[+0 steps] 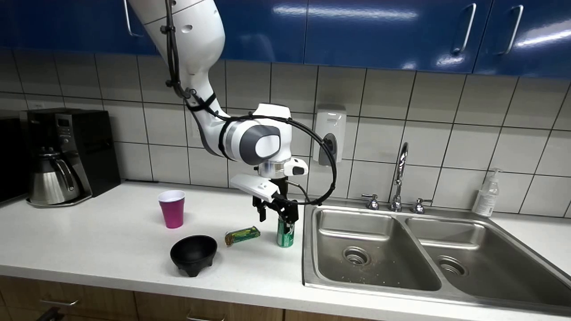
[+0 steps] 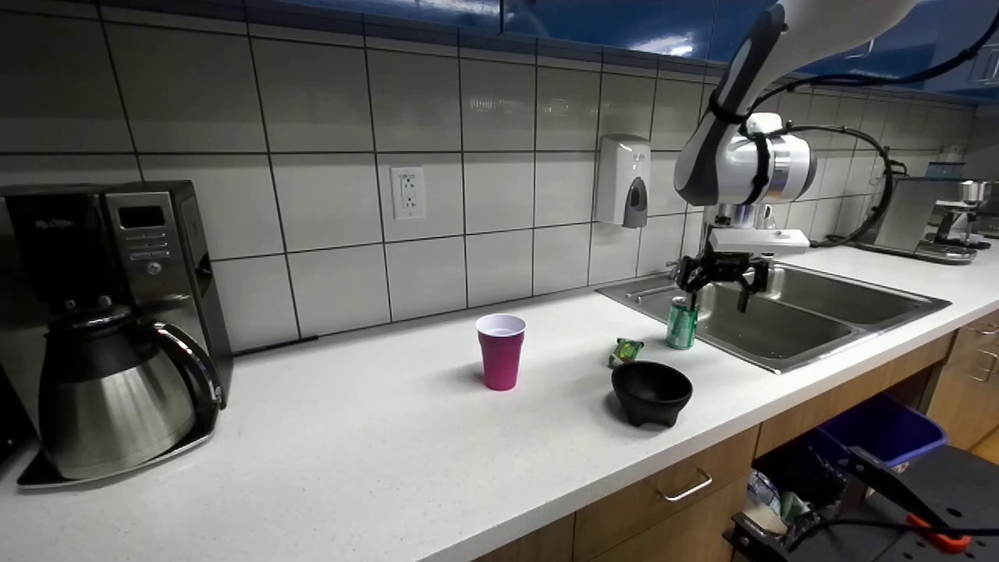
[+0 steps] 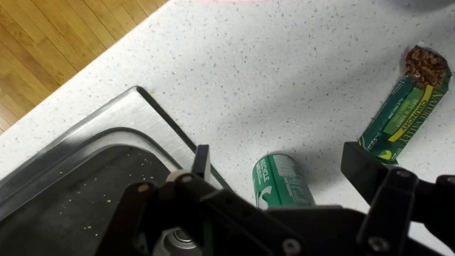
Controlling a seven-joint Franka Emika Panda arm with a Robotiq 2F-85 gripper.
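Note:
A green soda can stands upright on the counter, left of the sink. In exterior view 1 my open gripper overlaps the can's top from behind or in front; which one I cannot tell. Seen from exterior view 2, the can sits below and left of the gripper. In the wrist view the can appears between the two spread fingers, its lower part hidden by the gripper body; nothing is gripped. A green-wrapped granola bar lies to the can's left in exterior view 1.
A black footed bowl and a pink cup stand left of the bar. The steel sink's rim runs close to the can's right. A coffee maker occupies the far left. Counter space between it and the cup is free.

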